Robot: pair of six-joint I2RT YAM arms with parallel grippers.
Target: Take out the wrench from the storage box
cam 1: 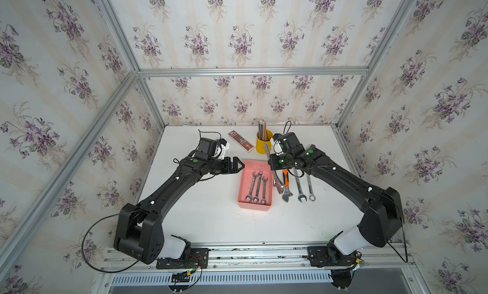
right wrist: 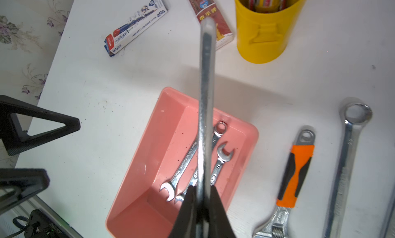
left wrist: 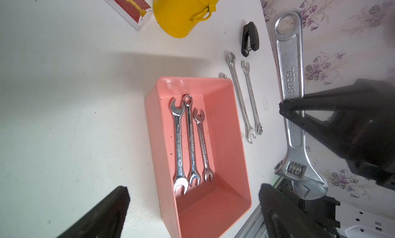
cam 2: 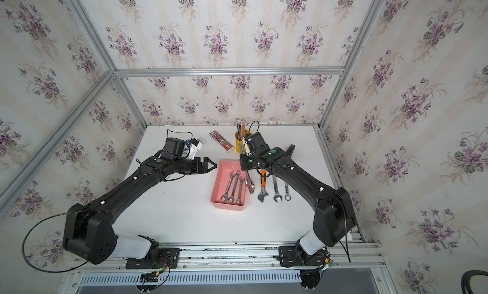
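Note:
A silver adjustable wrench (left wrist: 292, 73), its handle marked STEEL, hangs in the air over the right side of the pink storage box (left wrist: 158, 127). My right gripper is shut on the handle at mid-length; in its wrist view the wrench shows edge-on. Inside the box lie a longer wrench (left wrist: 178, 143), a middle wrench (left wrist: 191, 143) and a small wrench (left wrist: 203, 143), side by side on the floor. To the left of the box, my left gripper (cam 1: 234, 165) stands open above the table, with nothing between its fingers.
An orange-handled adjustable wrench (right wrist: 295, 176) and further wrenches lie right of the box, among them a long ring wrench (right wrist: 343, 168). Behind are a yellow pencil cup (right wrist: 263, 40), a pencil box (cam 1: 241, 140) and a stapler (left wrist: 249, 38). Front table is clear.

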